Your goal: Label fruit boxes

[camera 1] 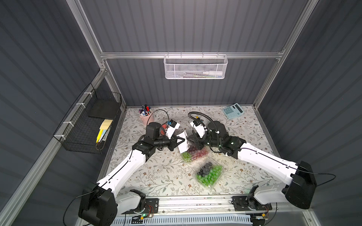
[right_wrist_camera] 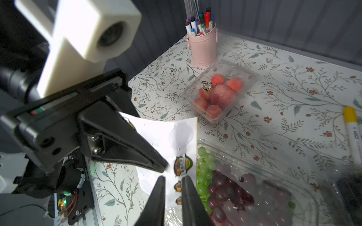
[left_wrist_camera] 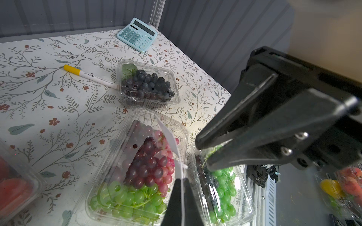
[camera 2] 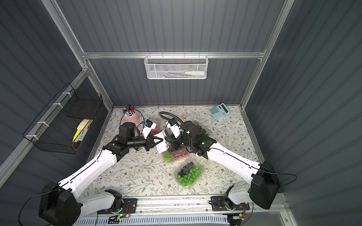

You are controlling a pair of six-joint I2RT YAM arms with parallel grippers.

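Note:
In the right wrist view a white label sheet [right_wrist_camera: 150, 180] with several fruit stickers in a column hangs upright; its uppermost sticker [right_wrist_camera: 182, 165] faces the right fingers. My left gripper is shut on the sheet, which appears almost edge-on in the left wrist view. My right gripper is part open in front of the sheet, its tips apart and close to the stickers; lower stickers show between them. Below lies a clear box of red and green grapes [left_wrist_camera: 145, 169]. A peach box [right_wrist_camera: 222, 92] bears a small sticker [right_wrist_camera: 206, 85].
A box of dark and green grapes [camera 1: 208, 174] lies nearer the front. Behind are a box of dark berries [left_wrist_camera: 149, 82], a yellow-capped marker [left_wrist_camera: 90, 76] and a calculator [left_wrist_camera: 136, 35]. A pink pen cup [right_wrist_camera: 202, 49] stands at the back left.

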